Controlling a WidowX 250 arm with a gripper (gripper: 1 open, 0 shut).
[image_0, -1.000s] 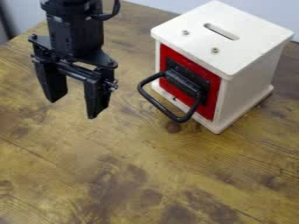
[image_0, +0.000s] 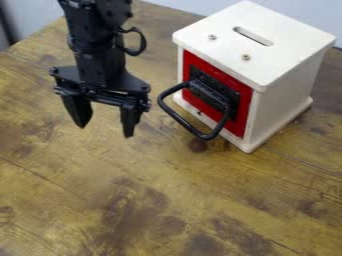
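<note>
My black gripper (image_0: 104, 118) hangs at the left over the wooden table, its two fingers apart with nothing between them. To its right stands a white box (image_0: 274, 105) with a slot in the top and a red front panel (image_0: 237, 119). A black U-shaped handle (image_0: 207, 133) sticks out from that panel toward the gripper, a short way to the right of the fingers and not touching them.
The table (image_0: 120, 200) is bare across the front and left. A pale wall or edge shows at the top left corner.
The gripper has shifted slightly to the right and turned a little over the last second. The box and its handle have not moved.
</note>
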